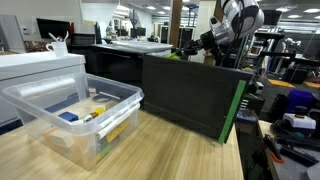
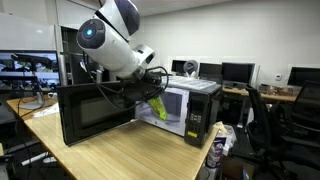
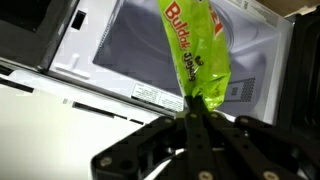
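Note:
A bright green packet with red lettering (image 3: 198, 48) hangs from my gripper, whose fingers are shut on its edge in the wrist view. In exterior view 2 the packet (image 2: 158, 107) hangs in front of a microwave's light-coloured interior (image 2: 173, 103), below the gripper (image 2: 150, 88). Whether it has crossed the microwave's opening, I cannot tell. In exterior view 1 only a bit of green (image 1: 171, 57) shows above the top edge of a large dark panel (image 1: 190, 95), and the fingers are hard to make out.
A clear plastic bin (image 1: 75, 115) with several small items stands left on the wooden table in exterior view 1. A dark panel (image 2: 95, 112) stands left of the microwave opening in exterior view 2. The table front (image 2: 125, 155) is clear.

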